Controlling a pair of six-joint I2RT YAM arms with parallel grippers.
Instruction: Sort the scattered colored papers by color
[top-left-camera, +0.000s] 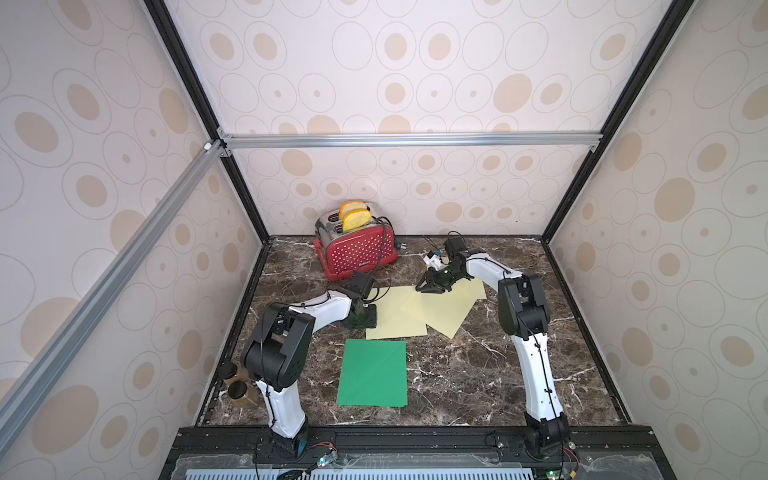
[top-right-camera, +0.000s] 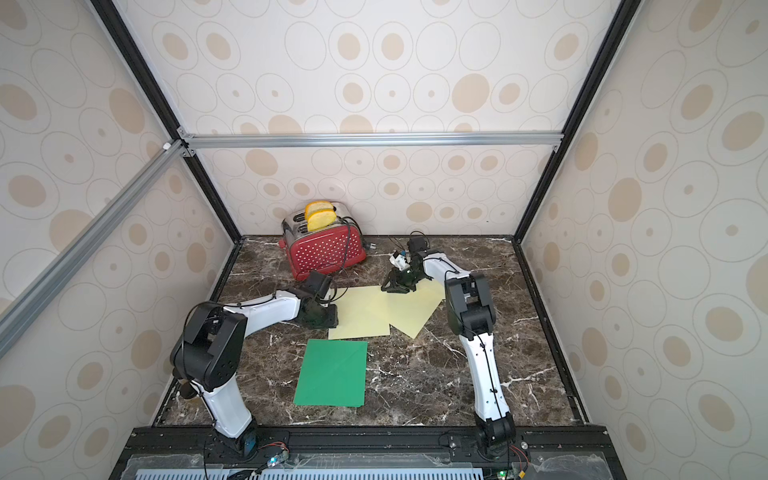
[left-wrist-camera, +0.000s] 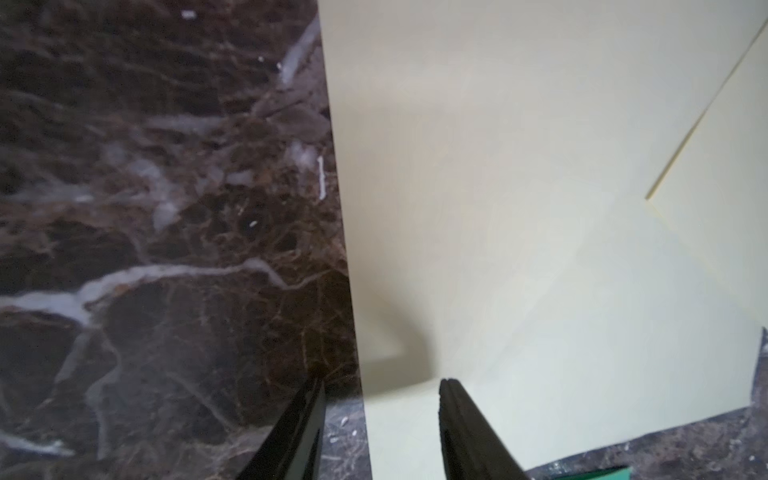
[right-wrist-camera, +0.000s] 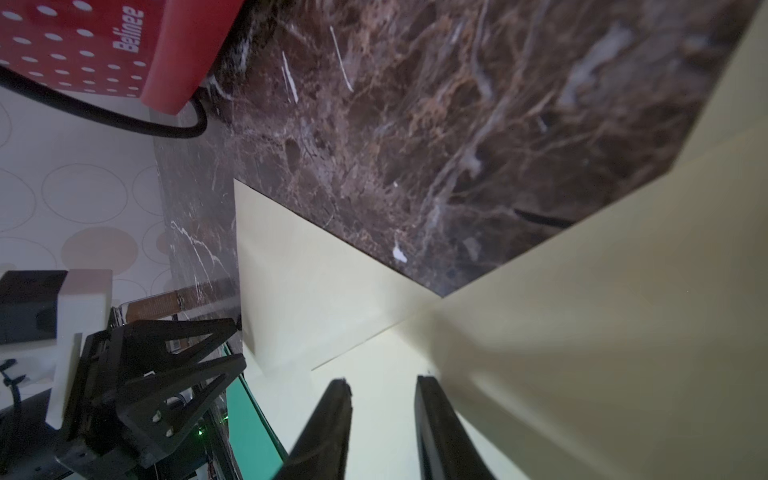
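Observation:
Pale yellow papers (top-left-camera: 393, 321) lie overlapped on the dark marble table, fanned toward the right. In front of them is a green paper (top-left-camera: 373, 373), flat and apart from the yellow ones. My left gripper stands partly open over the left edge of the yellow papers; one finger is above marble, the other above paper. Farther right, my right gripper hangs with its fingertips apart over the yellow sheets' far side. No paper shows pinched in either one. Whether the fingertips touch the sheets I cannot tell.
A red toaster (top-left-camera: 360, 251) with yellow slices stands at the back left, close behind the left gripper, its black cord (right-wrist-camera: 96, 113) trailing. Bare marble (top-left-camera: 488, 368) lies open at the front right.

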